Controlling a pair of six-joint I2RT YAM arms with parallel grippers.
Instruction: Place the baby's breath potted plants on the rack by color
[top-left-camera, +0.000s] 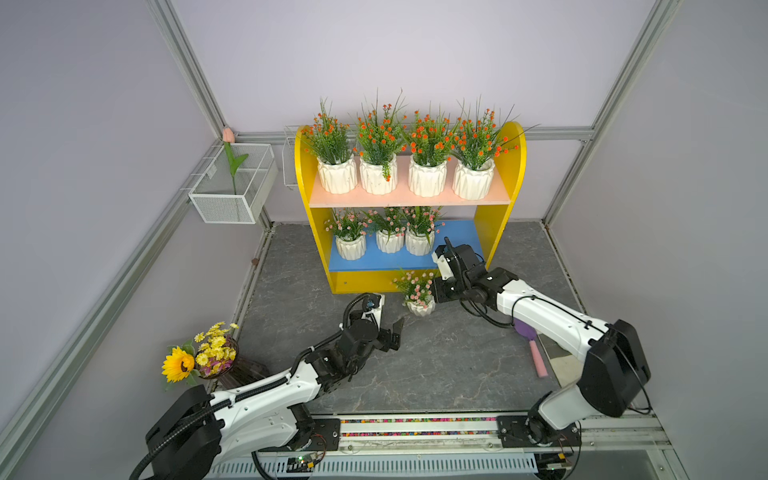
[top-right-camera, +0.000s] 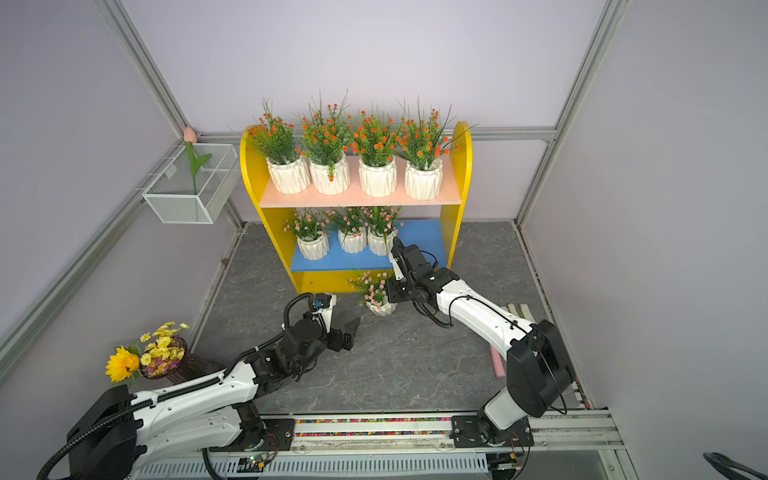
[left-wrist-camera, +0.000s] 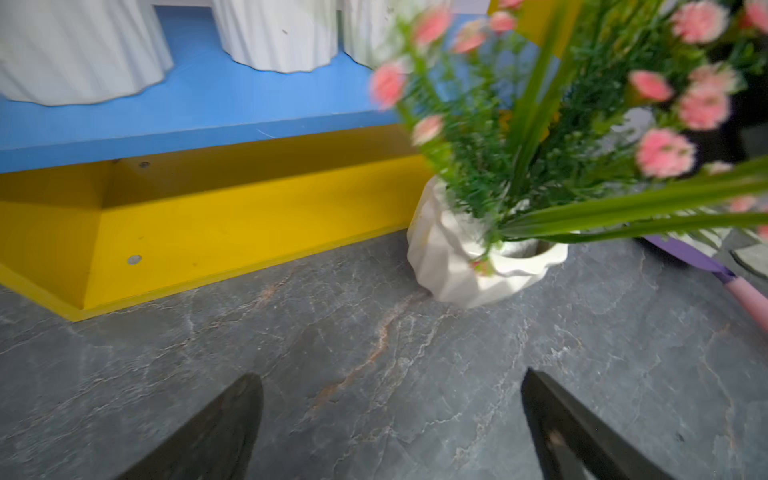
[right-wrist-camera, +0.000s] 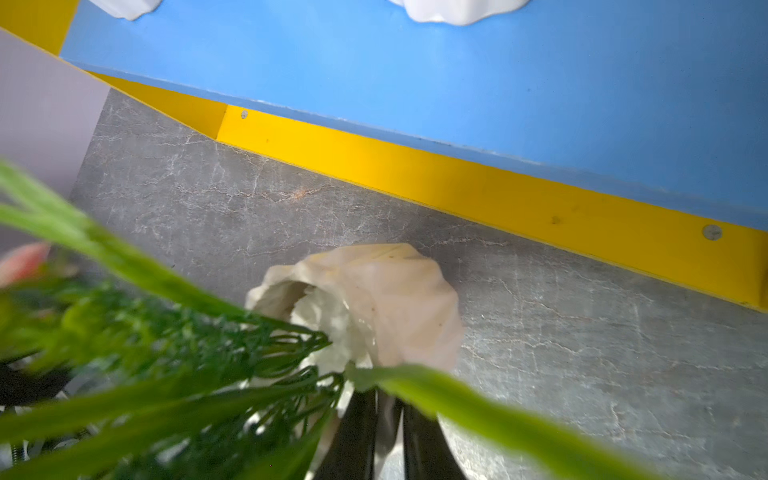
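A pink-flowered pot (top-left-camera: 420, 306) (left-wrist-camera: 472, 264) is in front of the rack's blue shelf, its top held by my right gripper (top-left-camera: 440, 288), shut on it among the stems. My left gripper (top-left-camera: 390, 336) is open and empty, lower left of that pot. Three pink-flowered pots (top-left-camera: 350, 246) stand on the blue shelf (top-left-camera: 460, 244), leaving room at its right end. Four orange-flowered pots (top-left-camera: 337, 174) line the pink upper shelf (top-left-camera: 408, 200).
A vase of yellow flowers and a sunflower (top-left-camera: 200, 360) stands at the left front. A wire basket with a tulip (top-left-camera: 228, 208) hangs on the left. A pink-handled tool (top-left-camera: 537, 360) lies at the right. The middle floor is clear.
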